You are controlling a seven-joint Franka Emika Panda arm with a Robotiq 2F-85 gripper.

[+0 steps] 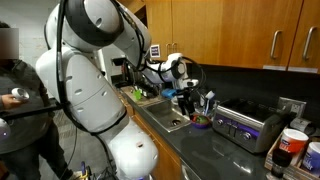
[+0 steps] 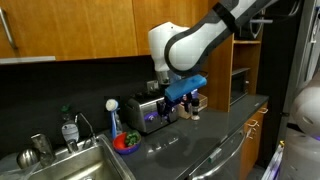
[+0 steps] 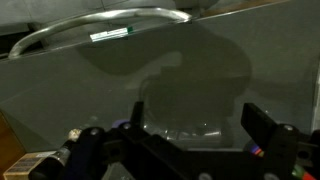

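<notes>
Above the dark grey counter (image 3: 190, 65) hangs my gripper, its two fingers well apart and only bare counter showing between them. In exterior view 2 the arm's white wrist (image 2: 175, 75) stands over the counter, in front of the toaster. A colourful bowl (image 2: 126, 142) with items in it sits by the sink, apart from the gripper; exterior view 1 shows the same bowl (image 1: 201, 122) behind the hand.
A silver toaster (image 1: 240, 128) stands against the back wall. Stacked cups (image 1: 290, 145) are at the right. The steel sink (image 2: 85, 165) lies right beside the bowl, with a faucet and a soap bottle (image 2: 70, 132). The front counter is clear.
</notes>
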